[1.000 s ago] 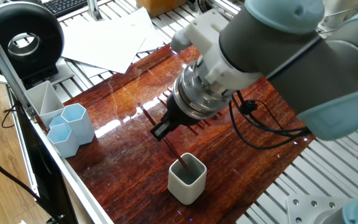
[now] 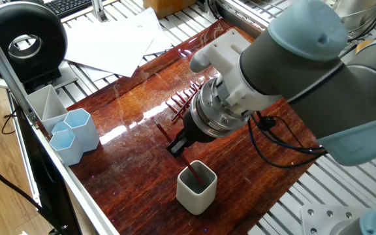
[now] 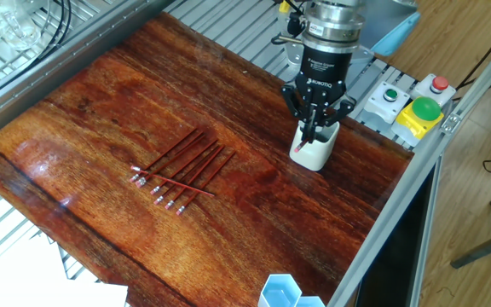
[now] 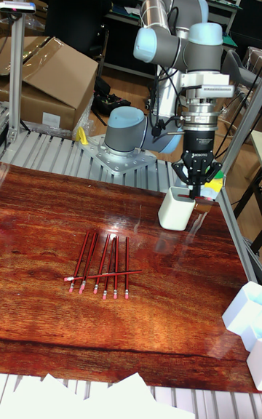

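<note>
A dark red pencil (image 2: pixel 162 132) slants through the fingertips of my gripper (image 2: pixel 175 149), which is shut on it. Its lower end reaches inside the white square cup (image 2: pixel 195 198), while the upper end sticks out past the fingers. In exterior view 2 the gripper (image 3: pixel 311 128) stands right over the cup (image 3: pixel 316 153) and partly covers its mouth. Exterior view 3 has the gripper (image 4: pixel 195 188) at the rim of the cup (image 4: pixel 177 212). Several more red pencils (image 3: pixel 196 173) lie loosely on the wooden table, one across the others.
Light blue hexagonal holders (image 2: pixel 82 127) stand at the table's edge. White papers (image 2: pixel 113 42) lie beyond the board. Buttons, including a green one on a yellow box (image 3: pixel 419 121), sit beyond the cup. The wooden board (image 3: pixel 254 239) is mostly bare.
My gripper has moved slightly down and toward the cup, carrying the pencil. The pencil's lower end now sits deeper in the cup, which has stayed in place.
</note>
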